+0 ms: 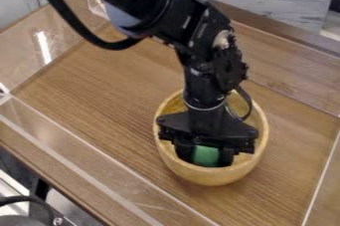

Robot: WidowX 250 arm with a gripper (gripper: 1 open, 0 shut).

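A yellow bowl stands on the wooden table toward the lower middle. My black gripper reaches down from the top into it, shut on a green object that sits low within the bowl's rim. The gripper's body hides much of the bowl's inside and the top of the green object.
The bare wooden tabletop is clear to the left and right of the bowl. Clear edging runs along the table's left and front, with dark cables at the lower left. A grey wood-look wall stands behind.
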